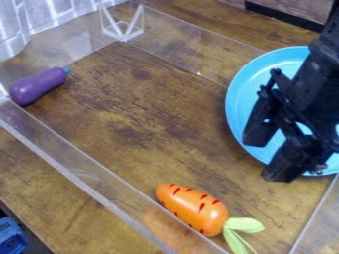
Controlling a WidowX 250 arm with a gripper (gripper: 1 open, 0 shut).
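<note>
A black robot gripper [272, 134] hangs over the blue plate [243, 84] at the right side, hiding much of it; whether its fingers are open or shut is unclear, and I cannot see what, if anything, is between them. A toy carrot [195, 206] with green leaves lies at the bottom middle. A purple toy eggplant [36, 87] rests at the upper left, inside the clear-walled area.
Clear plastic walls [79, 174] border the wooden surface [139, 119], whose middle is free. A white cloth [27, 20] is at the top left and a blue object [11, 238] at the bottom left.
</note>
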